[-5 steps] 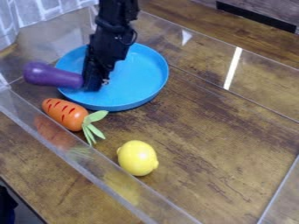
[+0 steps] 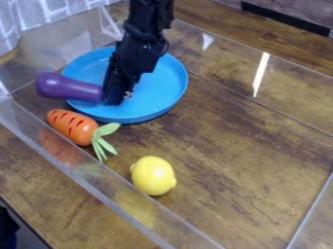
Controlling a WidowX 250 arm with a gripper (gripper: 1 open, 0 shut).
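Observation:
A purple eggplant (image 2: 65, 86) lies over the left rim of a blue plate (image 2: 163, 88), its narrow end under the dark gripper (image 2: 115, 89). The gripper is low over the plate's left half at that end of the eggplant; its fingers are dark and small, and whether they are closed on it is unclear. An orange toy carrot (image 2: 73, 124) with green leaves lies in front of the plate, and a yellow lemon (image 2: 152, 175) sits further toward the viewer.
Clear plastic walls border the workspace, with one near the carrot along the left. The wooden surface (image 2: 240, 126) to the right of the plate is open.
The eggplant and gripper have shifted very slightly over the last second; the plate, carrot and lemon are in the same places.

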